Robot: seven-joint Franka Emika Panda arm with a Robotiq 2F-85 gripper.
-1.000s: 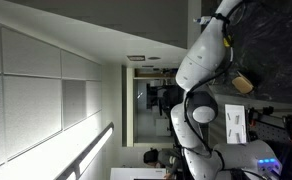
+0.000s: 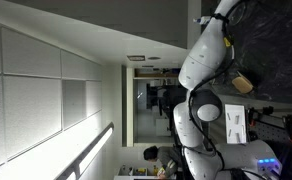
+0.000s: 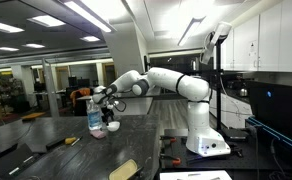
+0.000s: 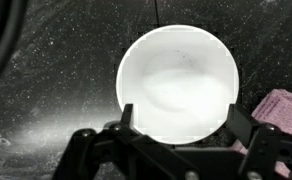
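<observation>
A round white bowl (image 4: 176, 70), empty inside, fills the middle of the wrist view on a dark speckled tabletop (image 4: 56, 80). My gripper is open over the bowl's near part, its two dark fingers spread wide with nothing held between them. How high the fingertips stand above the bowl is hard to judge. In exterior view 2 the white bowl (image 3: 113, 126) sits at the far end of the table under the outstretched arm. A folded pink cloth (image 4: 282, 112) lies to the right of the bowl in the wrist view.
In exterior view 2, a clear bottle with blue on it (image 3: 94, 116) stands left of the bowl. A tan, shallow block-like object (image 3: 120, 170) lies near the table's front edge. Much of the dark table (image 3: 61, 160) between them is bare.
The arm's elbow has shifted slightly to the right in exterior view 1. The tan object and the paper by the base have stayed put.
</observation>
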